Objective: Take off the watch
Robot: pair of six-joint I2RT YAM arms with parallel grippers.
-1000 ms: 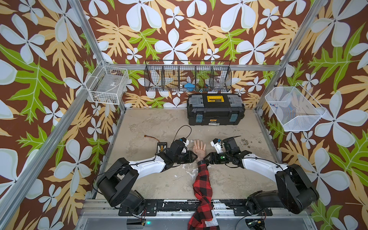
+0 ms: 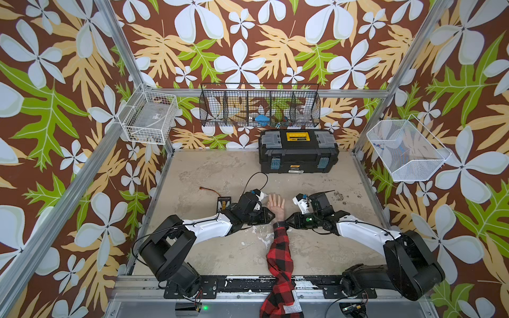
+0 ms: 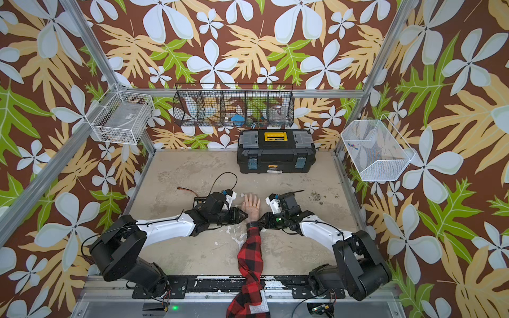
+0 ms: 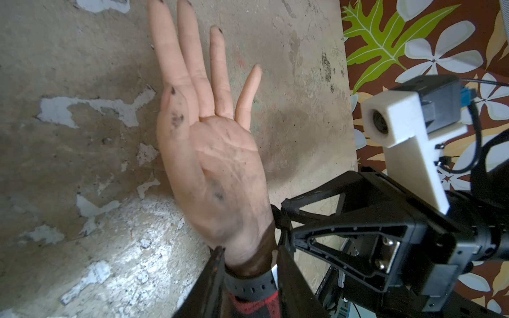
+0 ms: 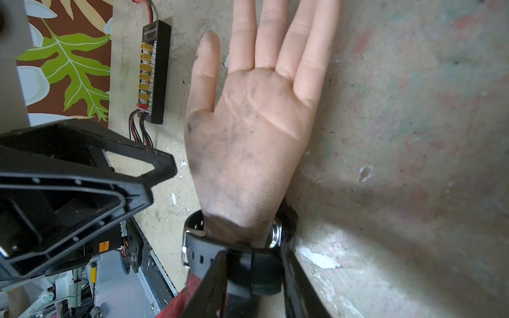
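Observation:
A black watch [image 5: 200, 249] is fastened around the wrist of a hand [image 5: 249, 127] lying palm up; its buckle and part of its case show in the right wrist view. My right gripper is part open over the strap, whose dark band appears between its fingers; whether they touch it is unclear. From the other side, my left gripper stands part open, with the perforated strap [image 4: 249, 286] seen between its blurred fingers. Both grippers flank the wrist closely in the top views. The watch's face is hidden.
A plaid sleeve [image 2: 280, 254] begins just below the watch. A connector board [image 5: 155, 74] with wires lies left of the hand, and a black toolbox [image 2: 298, 151] stands at the back. Bare table [image 2: 212, 169] surrounds the arms.
My left gripper has shifted slightly right, closer to the wrist. The right arm has moved a little, its elbow further right and lower. The hand stays in place.

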